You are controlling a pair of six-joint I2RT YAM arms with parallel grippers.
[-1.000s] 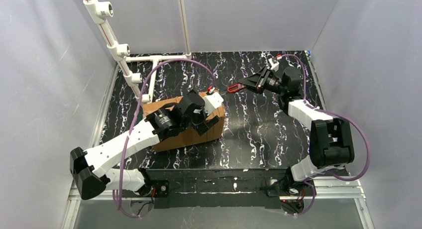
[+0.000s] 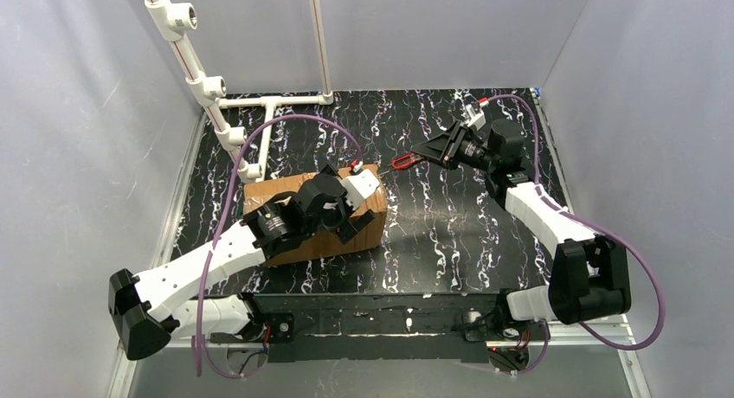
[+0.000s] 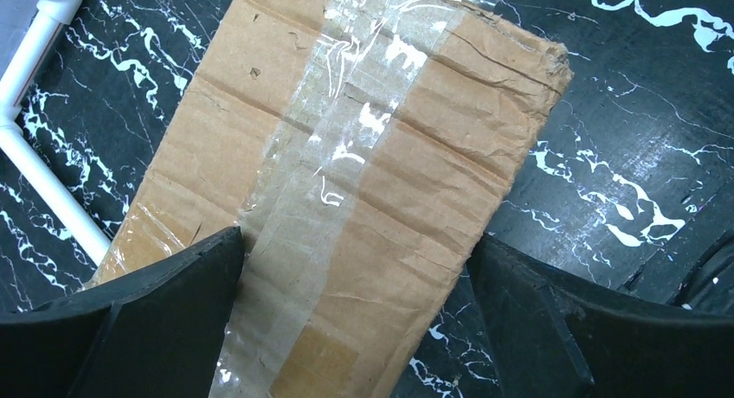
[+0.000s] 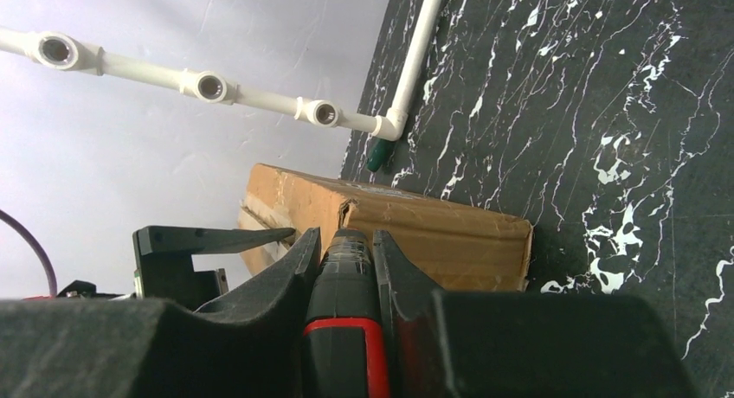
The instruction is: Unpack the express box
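A taped cardboard box [image 2: 372, 229] lies on the left half of the black marble table. My left gripper is open over its taped top, fingers at either side of the view. My right gripper is shut on a red-and-black handled tool [image 4: 342, 355], seen in the top view as red handles [image 2: 404, 160] just right of the box's upper right corner. The tool's far end is mostly hidden in the right wrist view.
White pipe framing [image 2: 268, 130] stands behind and left of the box. The table [image 2: 450, 234] is clear to the right and at the back centre.
The left arm and box have shifted slightly left. The right arm has moved a little toward the front and left, still holding the red-handled tool.
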